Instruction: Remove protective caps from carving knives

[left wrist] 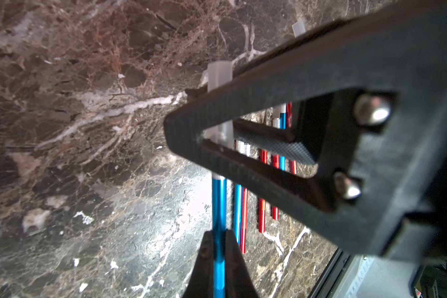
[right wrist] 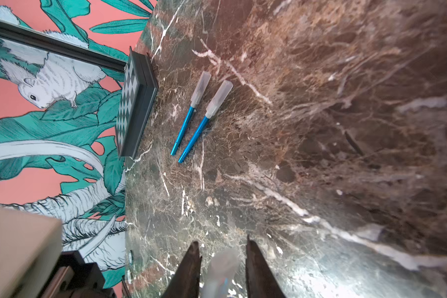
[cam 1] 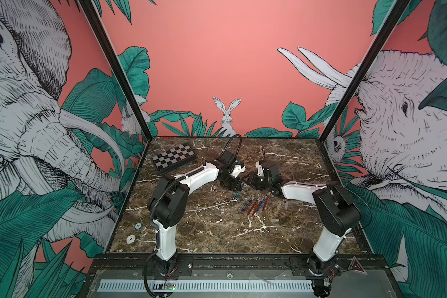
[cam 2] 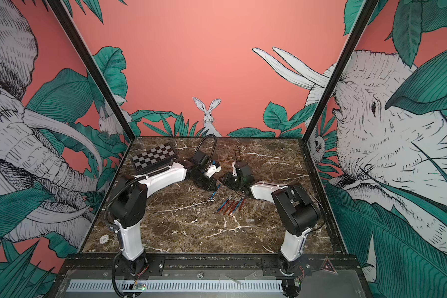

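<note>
In the left wrist view, my left gripper is shut on a blue carving knife with its translucent cap pointing up the frame. The right gripper's frame crosses in front of this cap. In the right wrist view, my right gripper is part open, with the cap's end between or just beyond its blurred fingers; contact is unclear. Red and blue knives lie in a row below the grippers. Two capped blue knives lie apart near the board.
A checkered board sits at the back left. Small loose clear pieces lie right of and below the row. The front of the marble table is mostly clear.
</note>
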